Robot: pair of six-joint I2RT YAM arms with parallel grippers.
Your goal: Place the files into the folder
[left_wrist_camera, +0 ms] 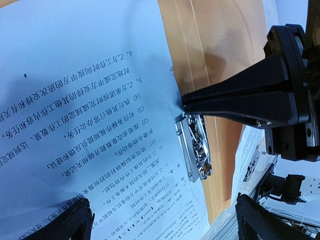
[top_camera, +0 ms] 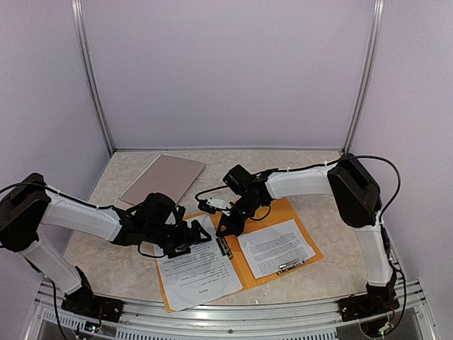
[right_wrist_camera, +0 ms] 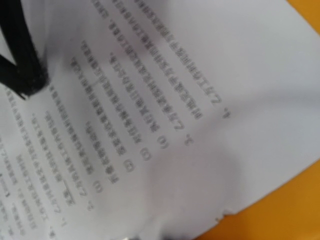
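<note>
An open orange folder [top_camera: 311, 255] lies at the front of the table, a printed sheet [top_camera: 276, 251] on its right half and another [top_camera: 198, 280] on its left. My left gripper is open, low over the left sheet. My right gripper [top_camera: 221, 230] is shut at the top of the metal clip [left_wrist_camera: 192, 147] on the left sheet's edge; in the left wrist view its fingertips touch the clip. Whether the sheet's edge sits under the clip is hard to tell.
A pinkish-grey board [top_camera: 163, 177] lies at the back left. The back right of the table is clear. Both arms are close together over the folder.
</note>
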